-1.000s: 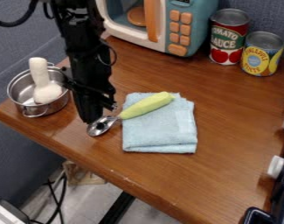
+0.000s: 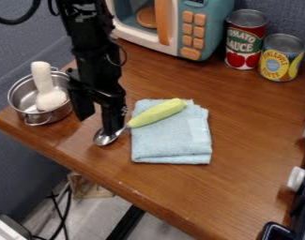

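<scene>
The black robot arm comes down from the top left, its gripper (image 2: 107,116) low over the table beside a metal spoon (image 2: 107,137) that lies left of a folded light-blue towel (image 2: 174,141). Whether the fingers touch or grip the spoon is hard to tell. The spoon's yellow-green handle (image 2: 160,112) rests across the towel's upper part. A steel pot (image 2: 40,116) with a white pestle-like object (image 2: 46,84) standing in it is left of the gripper.
A toy microwave (image 2: 201,26) stands at the back, with a tomato sauce can (image 2: 245,42) and a yellow can (image 2: 280,64) to its right. The wooden table's (image 2: 230,169) right-middle is clear. A dark appliance lines the right edge.
The gripper has shifted very slightly around the top of the spoon; the other things look unmoved.
</scene>
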